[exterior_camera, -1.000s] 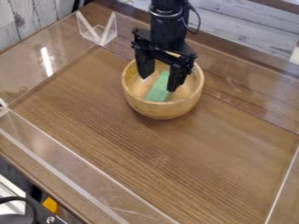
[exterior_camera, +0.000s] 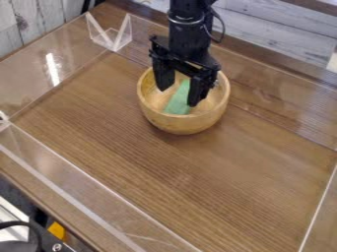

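Observation:
A wooden bowl sits on the table at upper centre, with a light green object inside it. My black gripper hangs over and into the bowl, open, one finger on either side of the green object. Whether the fingertips touch it is hard to tell. Part of the bowl's back rim and of the green object is hidden by the gripper.
The table is clear to the left, right and front of the bowl. A clear plastic bracket stands at the back left edge, and white wooden boards run along the back.
My gripper has shifted very slightly over the bowl. The bowl and green object look unchanged.

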